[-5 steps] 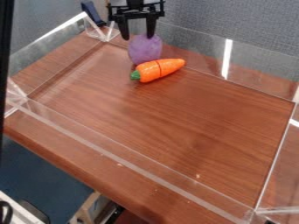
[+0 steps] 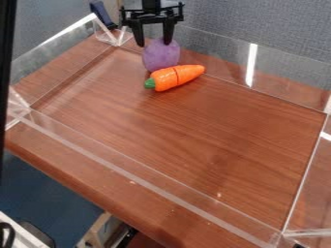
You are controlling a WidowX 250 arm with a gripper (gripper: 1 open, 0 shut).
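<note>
The black gripper hangs at the back of the walled tray, over a purple round object. Its two fingers reach down around the top of that object; whether they press on it cannot be made out. Just in front lies an orange carrot with a green tip, on the wooden floor of the tray.
Clear plastic walls ring the wooden surface, with the back wall close behind the objects. The middle, front and right of the floor are bare. A blue-handled item stands at the upper left, beyond the gripper.
</note>
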